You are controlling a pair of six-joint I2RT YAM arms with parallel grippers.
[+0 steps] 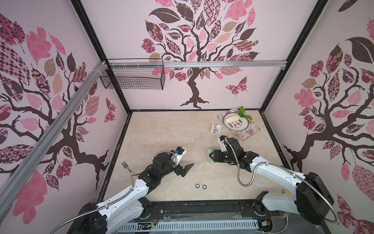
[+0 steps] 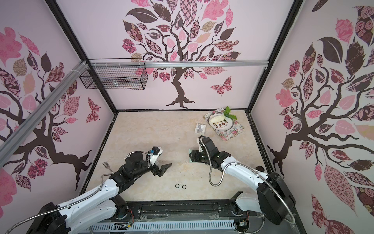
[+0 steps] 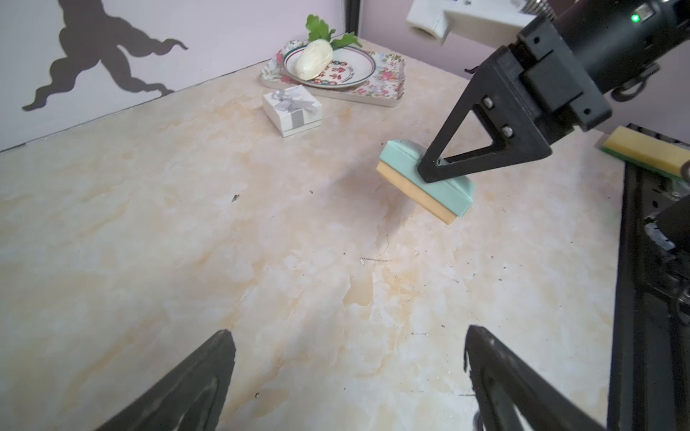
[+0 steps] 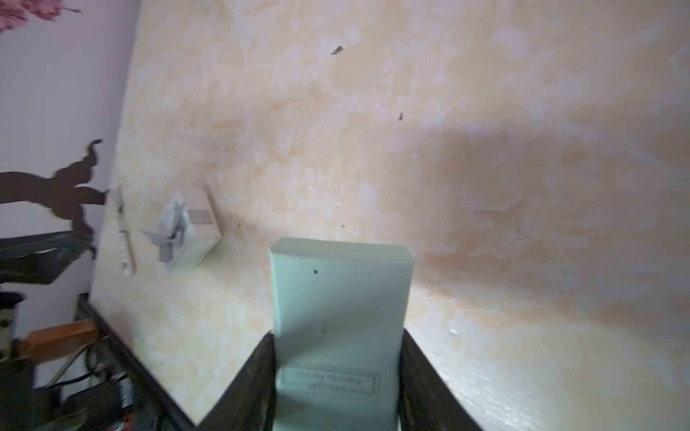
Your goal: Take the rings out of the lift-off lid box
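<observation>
A mint-green lift-off lid box [image 3: 424, 183] with a tan lower band is lifted over the table, my right gripper shut on it. In the right wrist view its pale green face [image 4: 337, 301] fills the lower middle. Two small dark rings, the left ring [image 1: 197, 186] and the right ring [image 1: 204, 187], lie apart on the front of the table. My left gripper hangs open to the left of the box, nothing between its fingers.
A white gift box [image 3: 291, 115] and a floral tray [image 3: 388, 89] with a plate stand at the back right. A fork [image 1: 125, 165] is at the left. The back left and middle of the table are clear.
</observation>
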